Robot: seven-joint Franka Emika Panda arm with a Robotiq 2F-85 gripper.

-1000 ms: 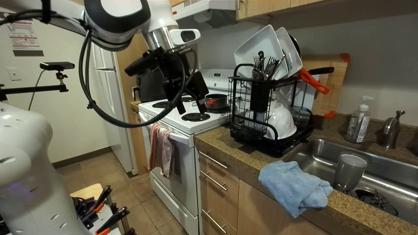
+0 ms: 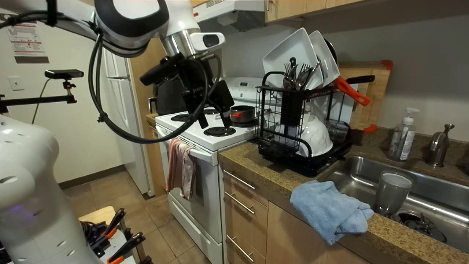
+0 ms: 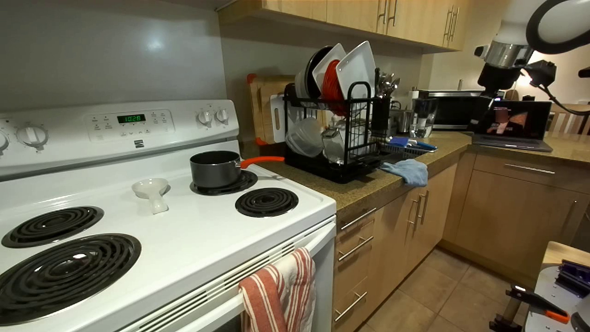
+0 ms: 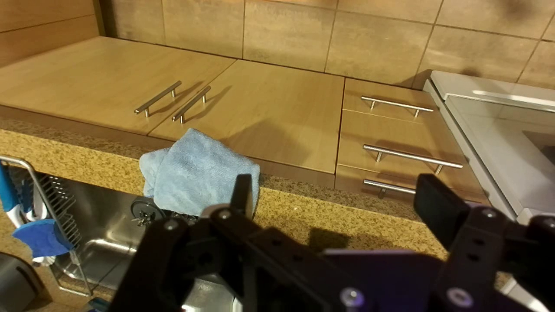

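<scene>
My gripper is open and empty, its two dark fingers wide apart in the wrist view. It hangs in the air, fingertips downward, with the counter edge and drawer fronts showing beyond it. In the first exterior view the gripper point(image 2: 215, 124) appears in front of the stove. A crumpled blue cloth point(image 2: 330, 209) drapes over the counter's front edge beside the sink. The same cloth point(image 4: 200, 174) lies left of the gap between my fingers in the wrist view, apart from the gripper.
A black dish rack point(image 2: 303, 160) loaded with plates, bowls and cutlery stands between stove and sink. The sink point(image 2: 360, 169) holds a clear container point(image 2: 392, 193). A pot point(image 3: 215, 170) with a red handle sits on a back burner. A striped towel point(image 3: 279, 290) hangs on the oven handle.
</scene>
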